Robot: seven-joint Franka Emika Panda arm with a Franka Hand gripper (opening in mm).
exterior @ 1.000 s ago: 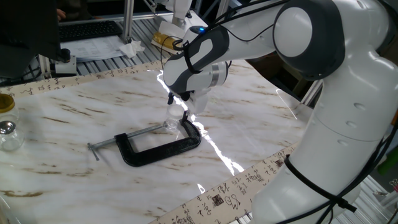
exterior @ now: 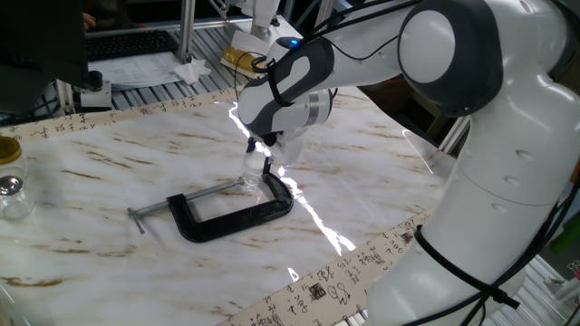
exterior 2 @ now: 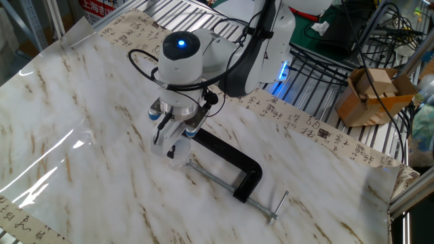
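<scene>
A black C-clamp (exterior: pixel 231 223) with a silver screw lies on the marble-patterned table, its screw bar towards the left in exterior view 1. By the clamp's far end is a small clear object (exterior: pixel 252 168), perhaps a cup; its outline is hard to make out. My gripper (exterior: pixel 259 156) points down over it, with dark fingertips (exterior: pixel 267 167) apart on either side. In exterior view 2 the clear object (exterior 2: pixel 178 153) shows below the gripper (exterior 2: pixel 169 141), beside the clamp (exterior 2: pixel 234 157). Whether the fingers press on it cannot be made out.
Glass jars (exterior: pixel 13 192) stand at the left edge of exterior view 1. Behind the table are a keyboard (exterior: pixel 131 43) and papers (exterior: pixel 136 71). A cardboard box (exterior 2: pixel 369 98) sits off the table in exterior view 2. Much of the tabletop is bare.
The dark fingertips stand slightly closer together than about a second ago. The arm, the clamp and the clear object look unmoved.
</scene>
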